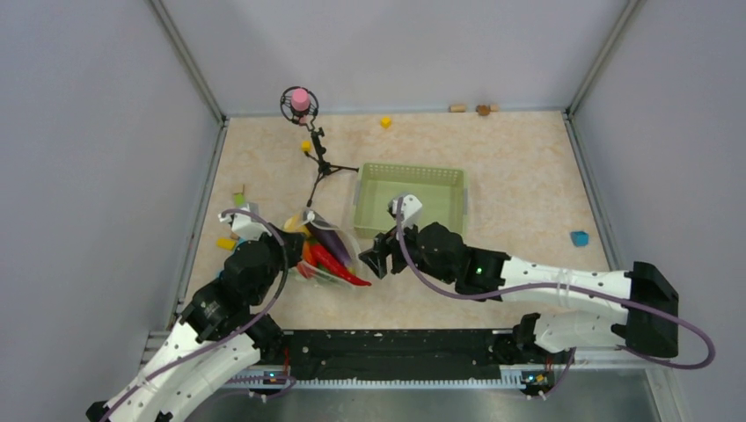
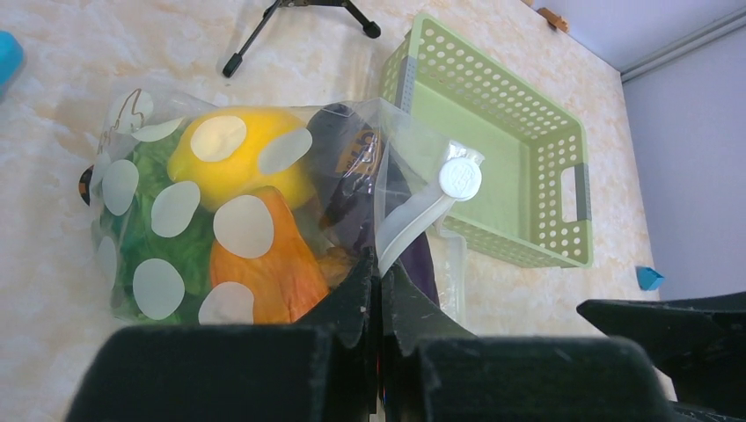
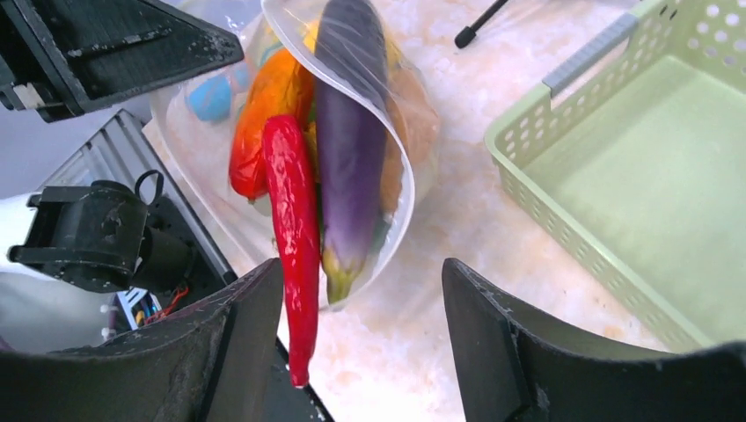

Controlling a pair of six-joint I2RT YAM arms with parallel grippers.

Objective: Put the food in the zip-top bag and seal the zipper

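The clear zip bag (image 2: 154, 237) holds a yellow item (image 2: 198, 167), an orange pepper (image 3: 268, 101), an eggplant (image 3: 347, 176) and a red chili (image 3: 295, 229), whose lower tip sticks out of the bag's open mouth. My left gripper is shut on the edge of the bag by its white zipper slider (image 2: 459, 178), with the thin film running between its fingertips. My right gripper stands open, to the right of the bag's mouth in the top view (image 1: 383, 259), apart from the bag, nothing between its fingers.
An empty green basket (image 1: 409, 185) sits behind my right gripper. A black stand (image 1: 321, 163) is behind the bag. Small blocks lie at the left and back, a blue one (image 1: 579, 238) at the right. The table's right side is mostly clear.
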